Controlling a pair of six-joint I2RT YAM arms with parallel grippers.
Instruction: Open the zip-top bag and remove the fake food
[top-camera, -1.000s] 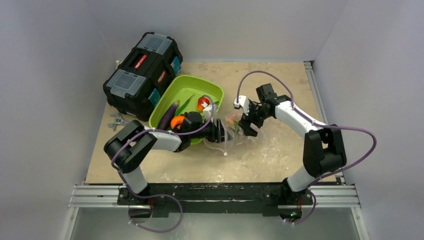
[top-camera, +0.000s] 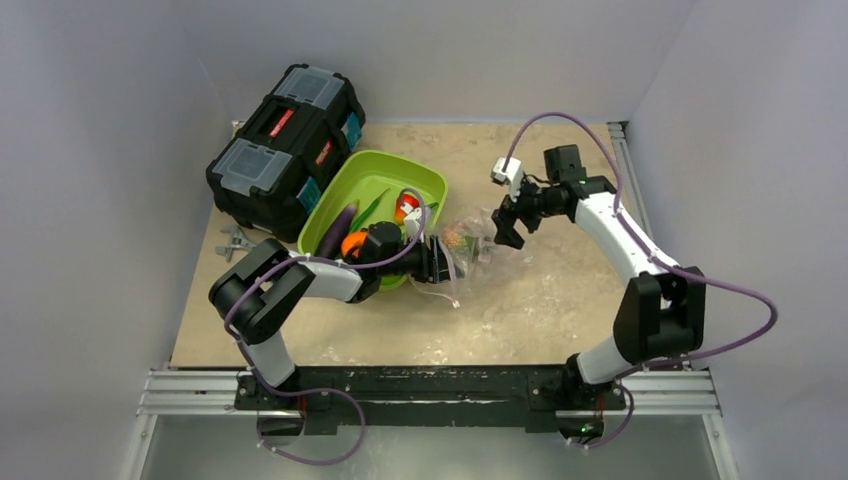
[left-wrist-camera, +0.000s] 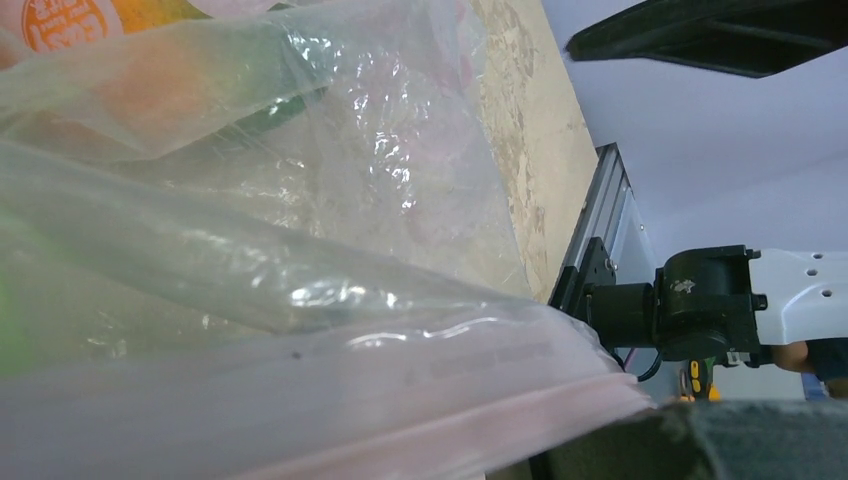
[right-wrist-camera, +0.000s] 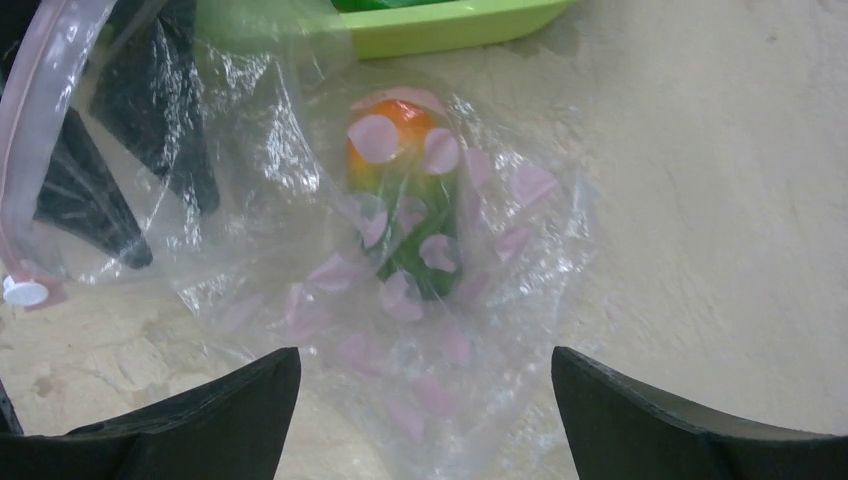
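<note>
The clear zip bag (top-camera: 480, 260) lies mid-table, holding an orange-and-green fake food (right-wrist-camera: 410, 200) seen through pink-spotted plastic. Its zip edge (left-wrist-camera: 420, 400) runs across the lower left wrist view. My left gripper (top-camera: 435, 260) is at that edge beside the tub; its fingers show apart in the left wrist view, and dimly through plastic in the right. Whether it grips the bag I cannot tell. My right gripper is open above the bag, nothing between its fingers.
A green tub (top-camera: 340, 180) holds eggplant, an orange piece and other food. A black toolbox (top-camera: 270, 140) stands at back left, a wrench (top-camera: 232, 240) beside it. The table is clear at back right and front.
My right gripper has moved toward the back right, away from the bag's middle, after shifting leftward earlier. The left arm has barely moved.
</note>
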